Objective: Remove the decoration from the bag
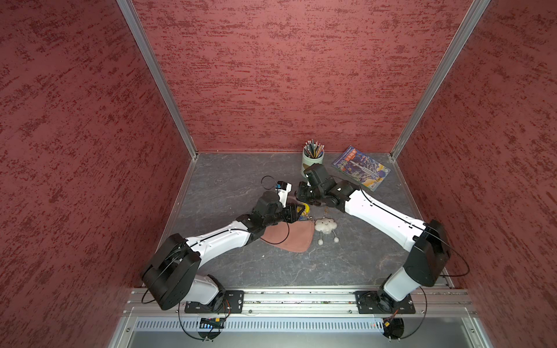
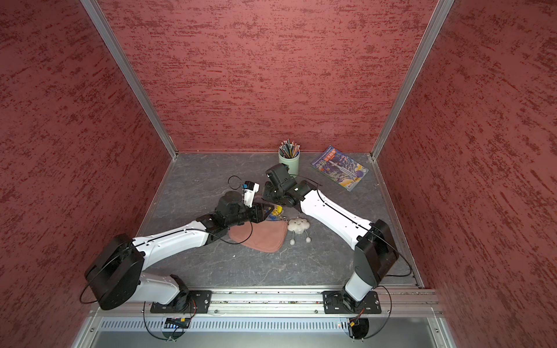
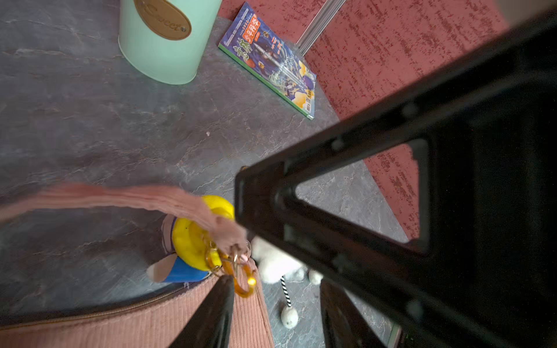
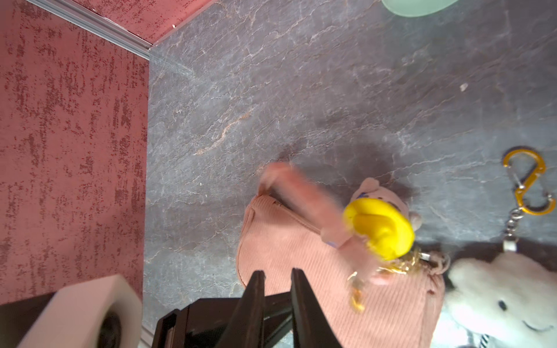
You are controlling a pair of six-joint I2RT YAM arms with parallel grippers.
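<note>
A pink corduroy bag (image 4: 278, 243) lies mid-table, its blurred strap (image 4: 307, 203) across a small plush charm with a yellow head piece (image 4: 377, 226) and gold clasps, at the bag's top edge. My left gripper stands open over bag and charm, nothing visible between its fingers. My right gripper is close above the bag, partly behind the left one in the top views; how far it is open is hard to tell. Its black housing fills the right of the left wrist view. A white cloud charm (image 4: 504, 295) with an orange carabiner (image 4: 536, 206) lies right of the bag.
A mint pencil cup (image 1: 312, 161) stands at the back, with a magazine (image 1: 359, 168) to its right. The table (image 1: 220, 179) is clear on the left and along the front. Red walls enclose it.
</note>
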